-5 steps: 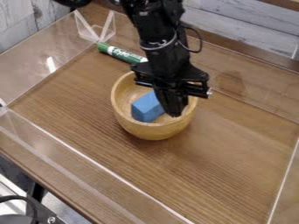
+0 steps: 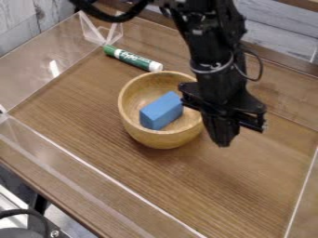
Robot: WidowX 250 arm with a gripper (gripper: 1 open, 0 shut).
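Observation:
The black gripper hangs at the right side of a round wooden bowl, low over the table, shut, with nothing seen between its fingers. A blue block lies inside the bowl near its middle, left of the gripper. The arm hides part of the bowl's right rim.
A white tube with green label lies behind the bowl at the back left. The wooden table is bare at the front and right. Clear low walls edge it.
The gripper has moved to the right, away from over the bowl. The block and bowl look unmoved.

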